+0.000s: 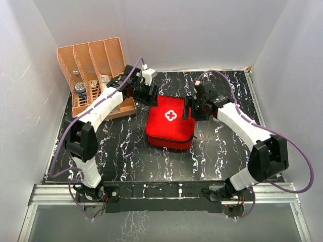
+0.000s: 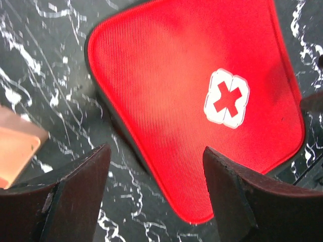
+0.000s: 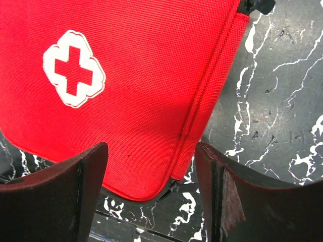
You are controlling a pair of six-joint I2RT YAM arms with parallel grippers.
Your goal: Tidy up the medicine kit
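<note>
A red medicine bag point(image 1: 167, 132) with a white-edged cross badge point(image 1: 170, 115) lies flat in the middle of the table, its lid down. Over the bag's far left corner my left gripper point(image 1: 153, 96) is open, with nothing between its fingers. On the other side, my right gripper point(image 1: 187, 107) is part open above the bag's right edge, and its fingers point(image 3: 83, 186) frame only the lid and table below. A black zipper tab point(image 3: 263, 6) sticks out at one corner in the right wrist view.
An orange divided organizer point(image 1: 81, 110) stands at the back left, holding a small jar point(image 1: 80, 88) and packets, partly hidden by my left arm. Bare black marbled table point(image 1: 136, 164) lies in front of the bag and to its right.
</note>
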